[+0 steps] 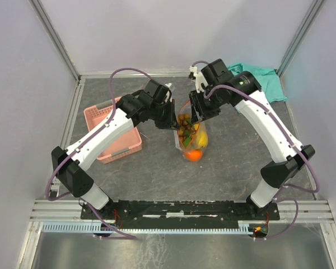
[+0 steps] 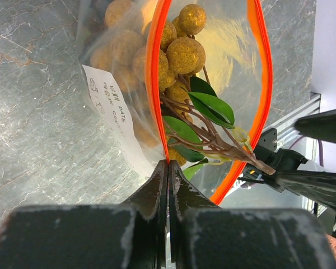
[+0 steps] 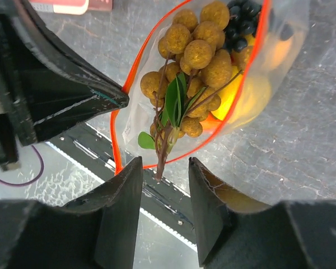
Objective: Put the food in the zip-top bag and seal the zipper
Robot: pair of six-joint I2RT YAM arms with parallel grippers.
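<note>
The clear zip top bag [image 1: 180, 144] stands mid-table, its orange-rimmed mouth wide. Inside are brown round fruits on a leafy branch [image 3: 204, 56], dark berries [image 3: 245, 25], a yellow piece [image 1: 201, 139] and an orange one [image 1: 194, 155]. My left gripper is shut on the bag's orange zip rim at one side of the mouth. My right gripper stands open over the mouth; the branch's bare stem end [image 3: 162, 162] sticks up near its fingertips, with no grip on it.
An empty pink basket [image 1: 119, 147] lies on the left of the table. A teal cloth [image 1: 263, 81] is crumpled at the back right. Grey table in front of the bag is clear.
</note>
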